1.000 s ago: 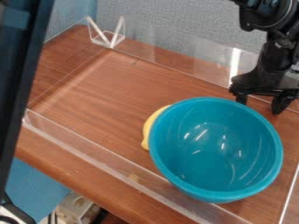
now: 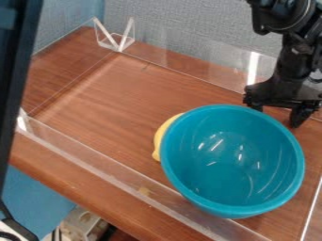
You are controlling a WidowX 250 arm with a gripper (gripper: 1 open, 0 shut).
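My black gripper (image 2: 277, 105) hangs low at the right side, just behind a large teal bowl (image 2: 233, 155); it stands open, with nothing visible between its fingers. The bowl sits on the wooden surface (image 2: 126, 94) toward the front right and looks empty. A yellow object (image 2: 163, 136) peeks out from behind the bowl's left rim, mostly hidden by it.
Clear plastic walls (image 2: 101, 169) border the wooden surface. A white wire-like bracket (image 2: 113, 36) stands at the back left corner. The left and middle of the surface are free. A dark panel fills the left edge of the view.
My gripper has shifted very slightly over the last second; the bowl and yellow object are unmoved.
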